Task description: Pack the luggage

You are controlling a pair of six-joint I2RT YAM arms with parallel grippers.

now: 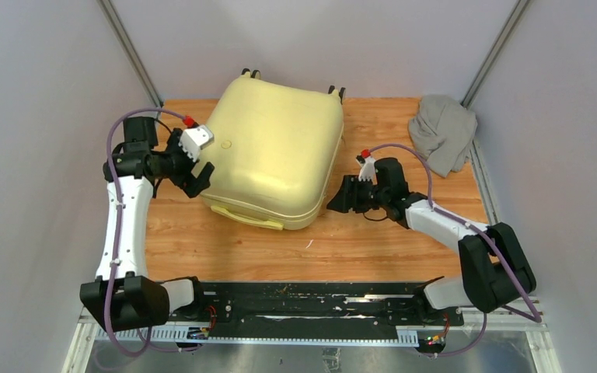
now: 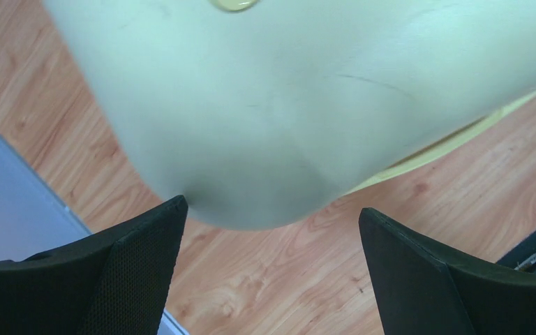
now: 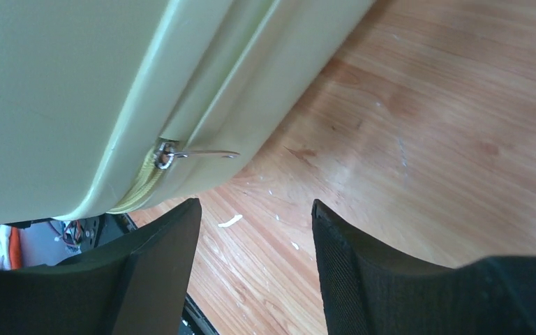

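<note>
A pale yellow suitcase (image 1: pixel 276 144), closed, lies flat and slightly turned on the wooden table, its wheels at the back and its handle (image 1: pixel 246 219) facing the front. My left gripper (image 1: pixel 202 179) is open over the suitcase's front-left corner; in the left wrist view that rounded corner (image 2: pixel 251 188) appears beyond the spread fingers. On the other side, my right gripper (image 1: pixel 338 198) stands open beside the suitcase's right edge, nothing between its fingers. The right wrist view shows a metal zipper pull (image 3: pixel 195 153) on the seam, ahead of the fingers.
A grey cloth (image 1: pixel 441 134) lies crumpled at the back right. Bare wood (image 1: pixel 295 260) stretches in front of the suitcase and to its right. Walls close off the back and both sides.
</note>
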